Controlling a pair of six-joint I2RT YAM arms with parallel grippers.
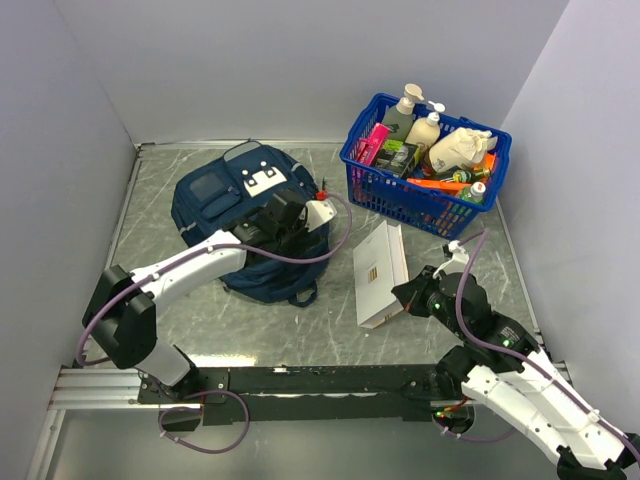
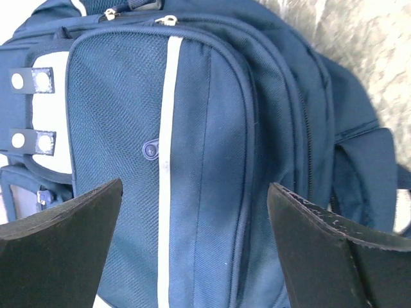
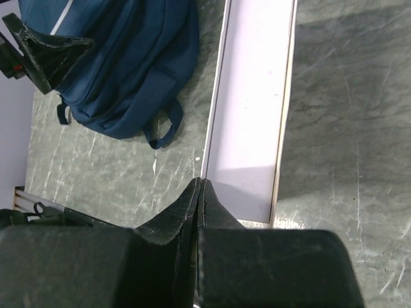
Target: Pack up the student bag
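The navy backpack (image 1: 275,275) lies on the grey floor at the left, its front panel (image 2: 218,154) filling the left wrist view. My left gripper is open above that panel, nothing between its fingers. To the bag's right, a flat white box (image 1: 380,278) is tilted, showing its labelled face and one long side. My right gripper is shut at a lower corner of the box, whose thin edge runs into the fingertips; the very contact is hidden. In the right wrist view, the box's pale long side (image 3: 250,115) stretches away from the fingertips.
A full blue basket (image 1: 400,200) with bottles and packs stands at the back right, just behind the box. Bare floor (image 1: 300,335) lies in front of the bag and box. Grey walls close in the left, back and right.
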